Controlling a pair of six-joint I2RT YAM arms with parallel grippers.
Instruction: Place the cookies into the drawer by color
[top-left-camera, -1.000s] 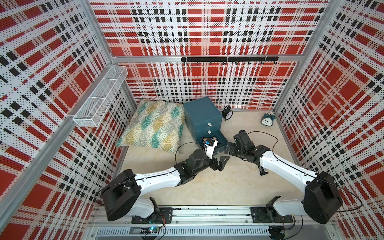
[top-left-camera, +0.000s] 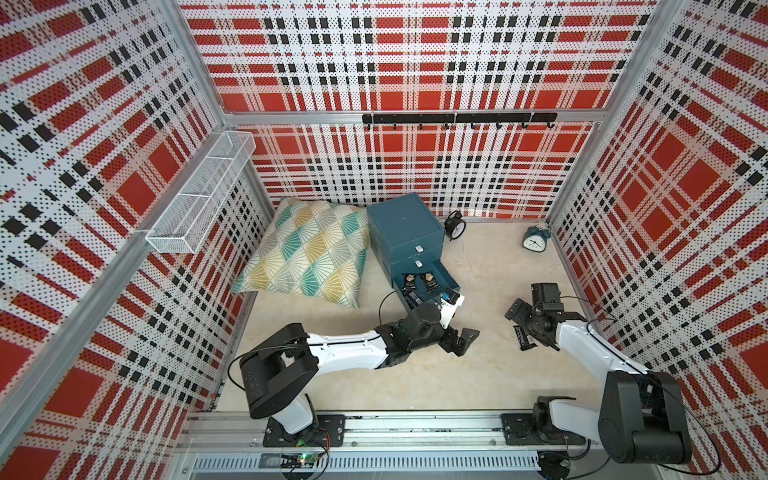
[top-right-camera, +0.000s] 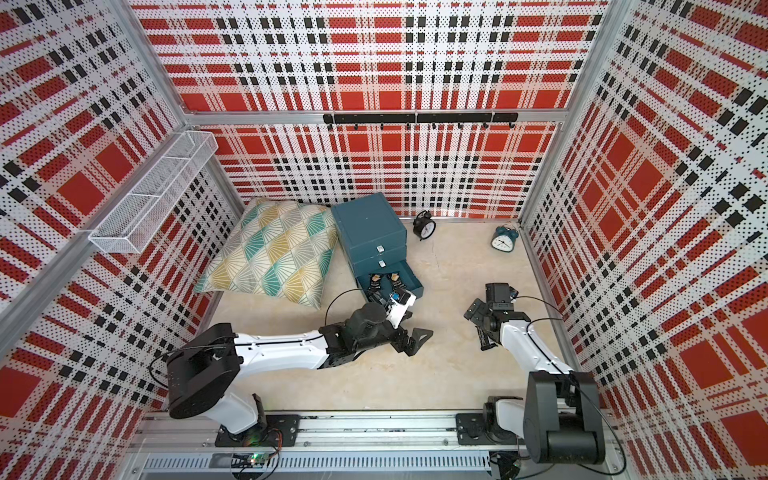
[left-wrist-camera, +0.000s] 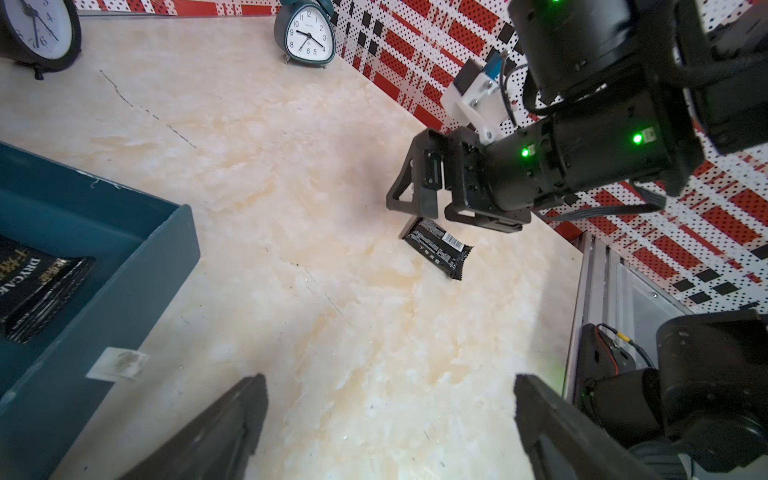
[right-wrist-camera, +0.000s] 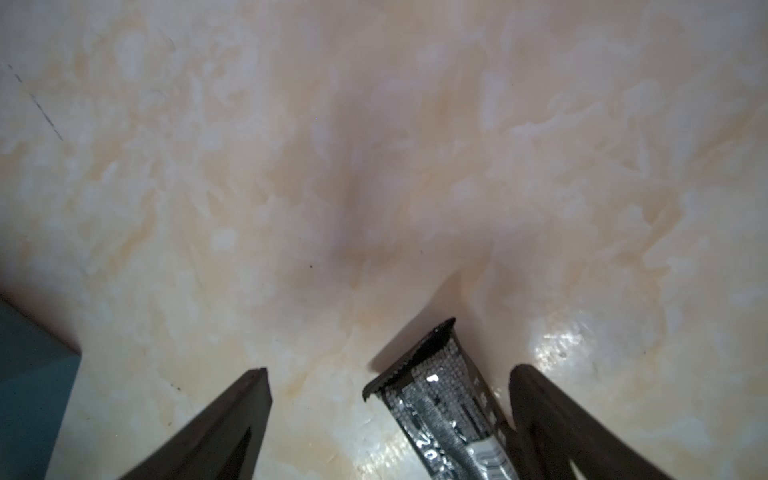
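One black cookie packet lies flat on the table to the right; in the right wrist view the packet (right-wrist-camera: 448, 408) shows below centre, near the right finger. My right gripper is open above it, nothing held. The teal cabinet (top-right-camera: 370, 228) has its bottom drawer (top-left-camera: 452, 280) pulled out, with several black packets (top-left-camera: 430, 281) inside. In front of that drawer my left gripper hangs open and empty, its fingers (left-wrist-camera: 232, 416) spread over bare table. Part of the drawer's inside is hidden by the left arm in the top views.
A patterned pillow (top-left-camera: 312, 248) leans left of the cabinet. A black clock (top-left-camera: 455, 225) stands right of it, and a teal clock (top-left-camera: 536, 238) sits by the right wall. Table between the two arms is free.
My right gripper has swung right, from beside the drawer to over the loose packet. The left arm has shifted right, in front of the drawer. The packet lies where it was.
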